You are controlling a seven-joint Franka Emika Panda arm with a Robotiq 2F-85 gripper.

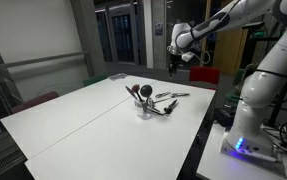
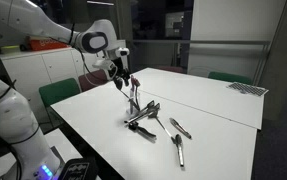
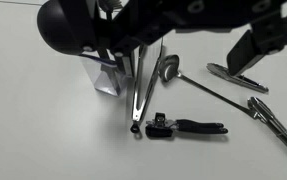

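Observation:
A clear holder (image 3: pixel 105 75) stands on the white table with several utensils upright in it, among them a black round-headed one (image 3: pixel 58 28). Beside it lie silver tongs (image 3: pixel 145 98), a black-handled can opener (image 3: pixel 188 127) and a metal ladle (image 3: pixel 170 67). Farther right in the wrist view are two more metal utensils, one of them (image 3: pixel 273 125) partly cut off by the frame edge. Above all these hangs my gripper, its dark fingers spread wide and no object visible between them. In exterior view 2 the gripper (image 2: pixel 121 78) is close above the holder's utensils.
Much of the white table (image 1: pixel 78 130) is bare around the utensil group. Chairs, including a red one (image 1: pixel 205 76) and a green one (image 2: pixel 59 94), stand around the table. A dark pad (image 2: pixel 81 168) lies near the robot's base.

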